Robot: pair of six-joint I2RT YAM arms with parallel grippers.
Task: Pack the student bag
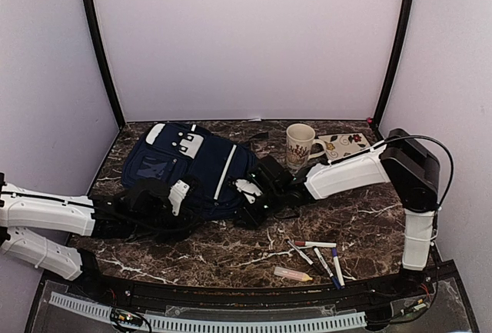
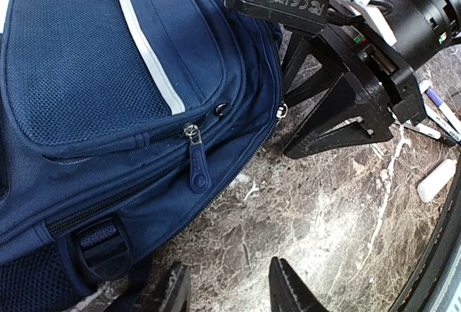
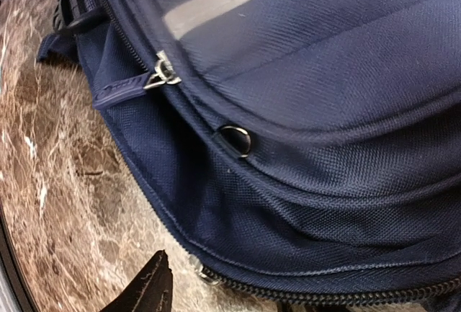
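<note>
The dark blue backpack (image 1: 204, 165) lies on its back on the marbled table, its zipped edge toward the front. In the left wrist view a zipper pull (image 2: 199, 168) hangs from the front pocket. My left gripper is part open over bare table, in front of the bag, with nothing between its fingers. My right gripper stands part open at the bag's zipped corner. A metal zipper slider (image 3: 207, 274) shows between its fingers, not visibly clamped; one finger is mostly hidden behind the bag's edge.
A patterned mug (image 1: 300, 147) and a flowered notebook (image 1: 346, 144) stand at the back right, behind my right arm. Several pens (image 1: 323, 264) and a pale pink highlighter (image 1: 293, 274) lie at the front right. The table's front middle is clear.
</note>
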